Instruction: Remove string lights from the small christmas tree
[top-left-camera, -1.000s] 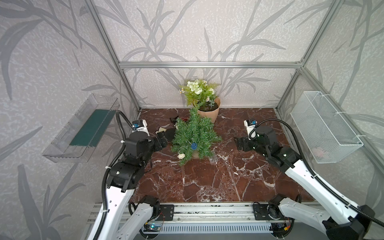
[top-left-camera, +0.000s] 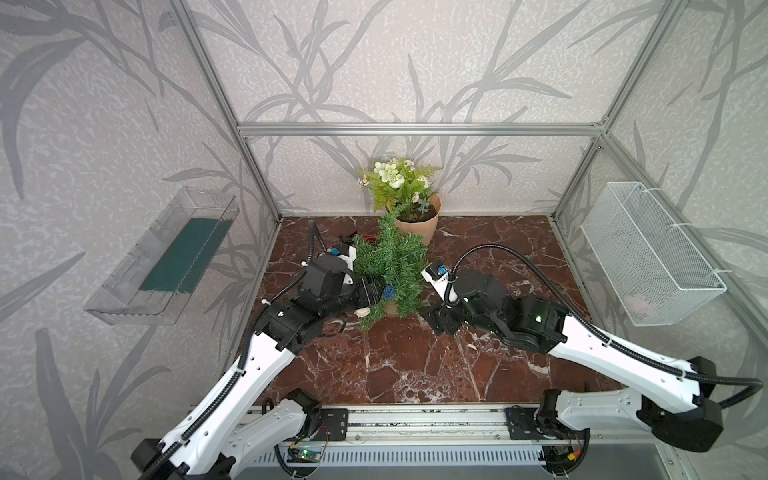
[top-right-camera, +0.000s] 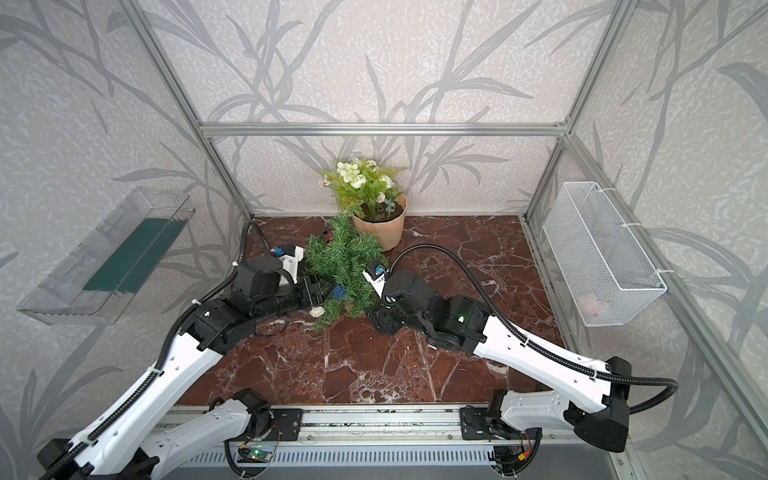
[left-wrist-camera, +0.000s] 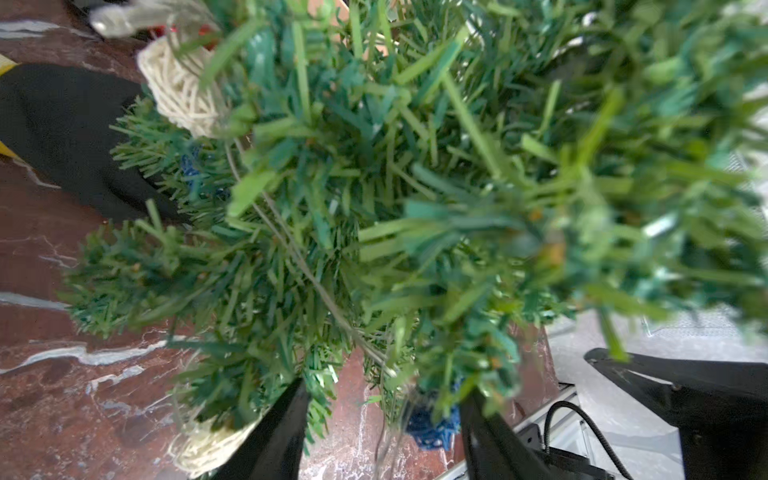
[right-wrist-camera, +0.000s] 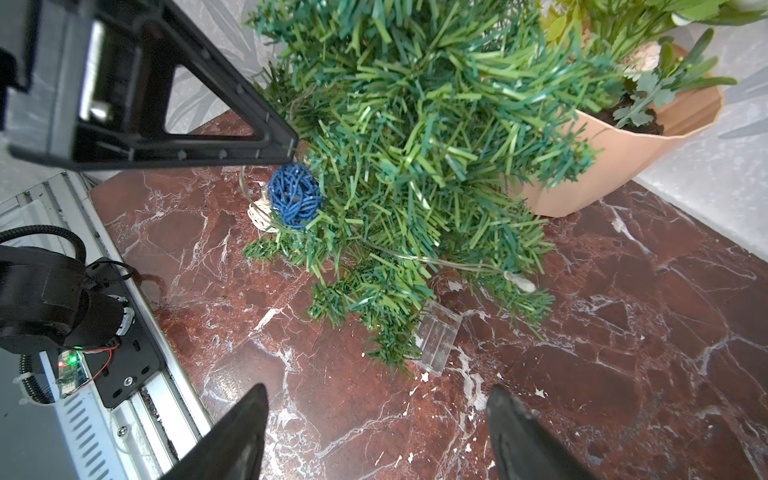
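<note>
The small Christmas tree (top-left-camera: 392, 256) stands mid-table, carrying a wired light string with a blue wicker ball (right-wrist-camera: 294, 194) and cream balls (left-wrist-camera: 180, 84). My left gripper is among the front-left branches, fingers apart, with wire and the blue ball seen between and beyond them. My right gripper stands open at the tree's right, pointed at branches and wire; nothing shows between its fingertips.
A potted flower plant (top-left-camera: 416, 224) stands behind the tree. A clear wall basket (top-left-camera: 160, 272) hangs left, a white mesh basket (top-left-camera: 652, 256) right. Dark cloth (left-wrist-camera: 72, 128) lies beside the tree.
Both arms have moved inward to the tree: the left one rightward against its front-left branches, the right one leftward to its right side.
</note>
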